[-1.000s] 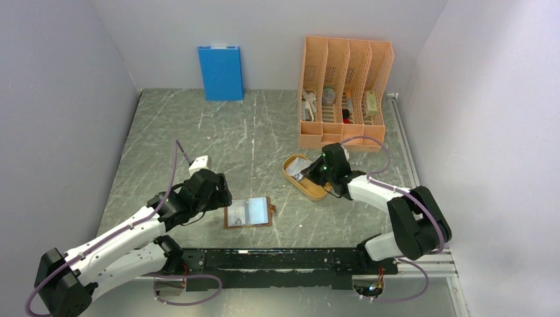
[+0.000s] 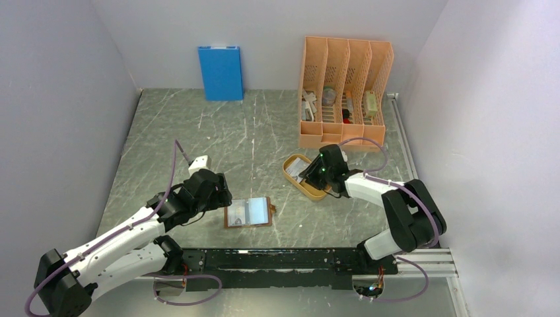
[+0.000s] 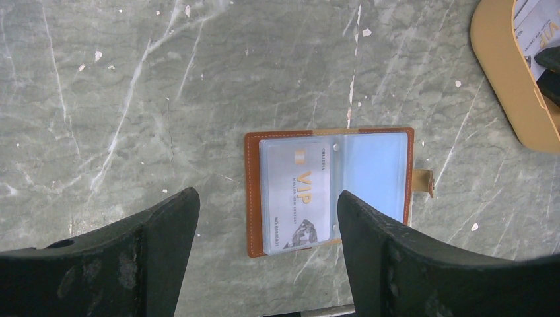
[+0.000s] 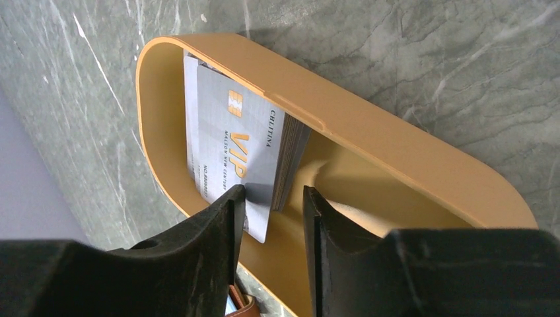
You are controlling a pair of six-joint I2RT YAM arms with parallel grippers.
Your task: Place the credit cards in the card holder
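A yellow oval box (image 2: pixel 312 193) on the table holds a stack of white VIP cards (image 4: pixel 224 132). My right gripper is down in that box, open, one finger against the lower end of the top card and nothing seen gripped. The open brown card holder (image 3: pixel 253 191) lies flat near the front edge, a VIP card (image 3: pixel 296 191) in its left clear sleeve and a pale blue right side (image 3: pixel 370 178). My left gripper hangs above the holder, open, with nothing between its fingers.
A peach divider rack (image 2: pixel 341 135) with assorted items stands at the back right, behind the box. A blue board (image 2: pixel 220 72) stands at the back left. The middle and left of the marble table are clear.
The right arm has shifted slightly to the left over the box. The left arm and the card holder look unchanged.
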